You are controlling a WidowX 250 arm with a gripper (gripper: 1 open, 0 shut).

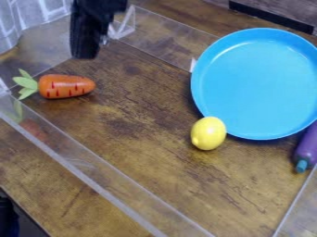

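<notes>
An orange toy carrot [65,86] with green leaves lies on the wooden table at the left. Above it, at the top of the view, hangs the black gripper [87,46], dark and blurred, apart from the carrot; whether the gripper is open or shut is unclear, and I see nothing held in it.
A blue plate [254,79] takes up the upper right. A yellow lemon [209,132] sits below it, and a purple eggplant [307,146] lies at the right edge. Clear plastic walls border the area. The middle of the table is bare.
</notes>
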